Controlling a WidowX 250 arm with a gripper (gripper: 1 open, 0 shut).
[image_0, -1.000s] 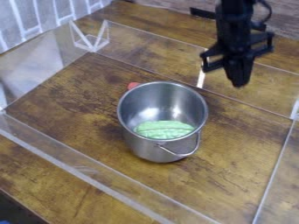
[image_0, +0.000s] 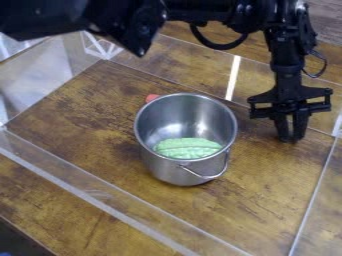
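A steel pot (image_0: 162, 128) with a wire handle stands on the wooden table, holding something pale green (image_0: 185, 147) on its bottom. A small red object (image_0: 151, 98) shows just behind it, partly hidden. The black gripper (image_0: 291, 130) hangs low over the table to the right of the pot, apart from it. It is shut, with nothing visible between its fingers.
Clear plastic panels (image_0: 80, 218) edge the wooden table (image_0: 74, 150). The table's left part and front right are bare. The arm crosses the top of the view.
The gripper has come down and toward the front on the pot's right, and more of the arm shows across the top. The pot has not moved.
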